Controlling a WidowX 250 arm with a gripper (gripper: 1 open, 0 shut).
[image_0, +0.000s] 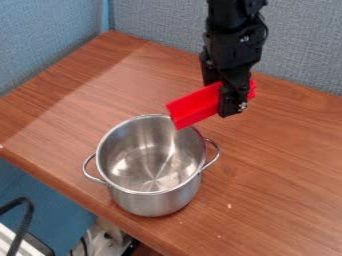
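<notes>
My black gripper (227, 94) reaches down from the top of the view, shut on a red bar-shaped object (190, 108) held at a slant, its lower-left end above the back right rim of a steel pot (151, 195). The pot has two side handles and stands empty on the wooden table near its front left edge.
The table (281, 180) is clear to the right and at the back left. Grey-blue padded walls (167, 30) border the back and left. A black cable and white parts lie below the front left edge.
</notes>
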